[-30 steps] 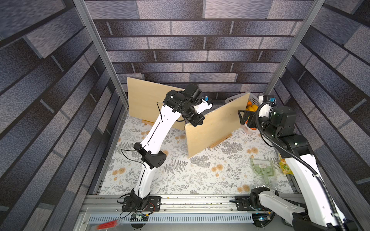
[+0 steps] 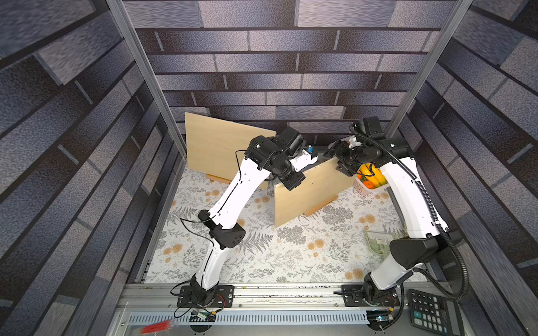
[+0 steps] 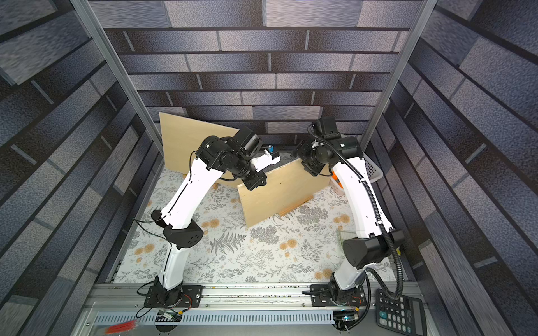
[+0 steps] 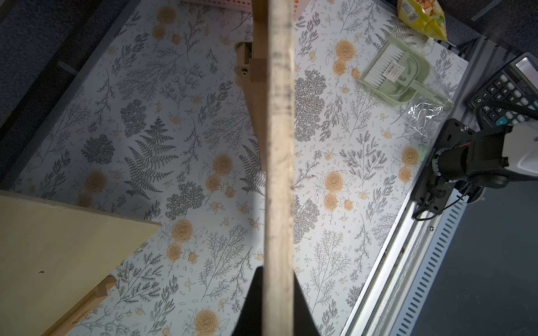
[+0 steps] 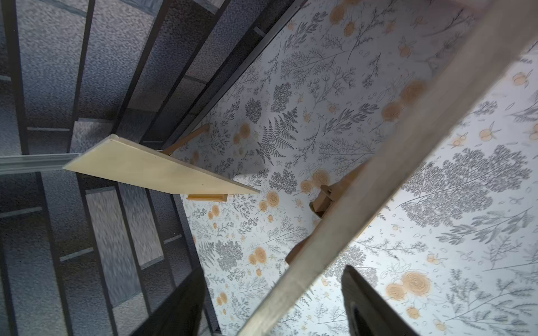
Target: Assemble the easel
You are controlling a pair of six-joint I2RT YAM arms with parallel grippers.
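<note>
A wooden board (image 2: 305, 196) stands upright on a wooden base (image 2: 320, 206) in the middle of the table. My left gripper is shut on its top edge, seen end-on as a long strip in the left wrist view. My right gripper is part open over the same board's edge near its right end, the fingers blurred on either side of it. A second board (image 2: 224, 142) stands upright at the back left on its own wooden strip (image 5: 207, 197).
A basket of fruit (image 2: 370, 179) sits at the back right. A green dustpan set (image 4: 392, 72) and a yellow bag (image 4: 420, 16) lie at the right. The front of the table is clear.
The right gripper has risen and swung left onto the board's top right part. The board's right end has lowered, and the left gripper has shifted slightly right with it.
</note>
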